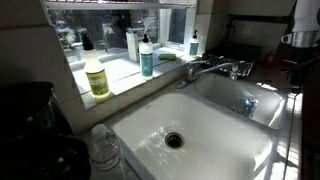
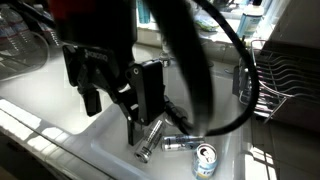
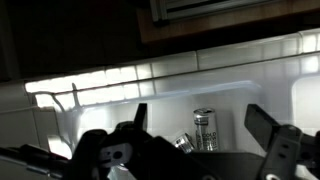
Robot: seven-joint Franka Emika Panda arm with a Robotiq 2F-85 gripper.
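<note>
My gripper stands open in the wrist view, its two dark fingers wide apart with no object held between them. In exterior view 2 the gripper [image 2: 112,115] points downward above the sink, its fingertips apart. Inside the right-hand basin [image 1: 212,92] are a can with a pale top [image 2: 206,158], a silver cylinder [image 2: 181,143] lying on its side, and another slim shiny item [image 2: 150,141]. The wrist view shows a silver can [image 3: 205,130] below the gap and a smaller metallic item [image 3: 184,143] beside it, partly cut off by the gripper.
An empty left basin [image 1: 150,140] adjoins it, with a faucet [image 1: 205,70] behind. Bottles, including a yellow one [image 1: 96,75] and a teal one [image 1: 146,60], line the sill. A clear jug [image 1: 103,148] stands at the left. A wire rack [image 2: 285,75] sits beside the sink.
</note>
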